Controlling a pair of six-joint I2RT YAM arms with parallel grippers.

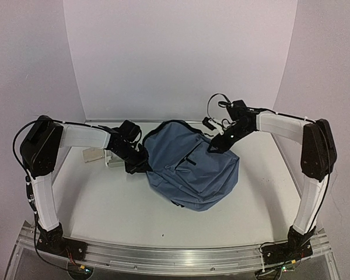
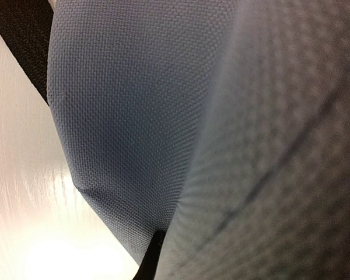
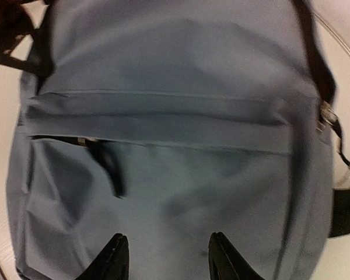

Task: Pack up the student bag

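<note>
A blue-grey bag (image 1: 189, 192) lies on the table, its front pocket facing up. At the bag's left edge, my left gripper (image 1: 147, 169) is shut on the fabric; the left wrist view shows creases running to its dark finger (image 2: 150, 259). My right gripper hovers over the pocket front with its fingers spread and nothing between them. A black zipper pull (image 3: 108, 169) hangs from the pocket zip, outside those fingers and farther up the view. Another zipper pull (image 3: 331, 119) sits at the bag's right side.
Behind the left arm lie a pale box (image 1: 93, 154) and a light tray (image 1: 114, 159), partly hidden. A black strap (image 3: 347, 210) sticks out at the bag's right. The front of the table is clear.
</note>
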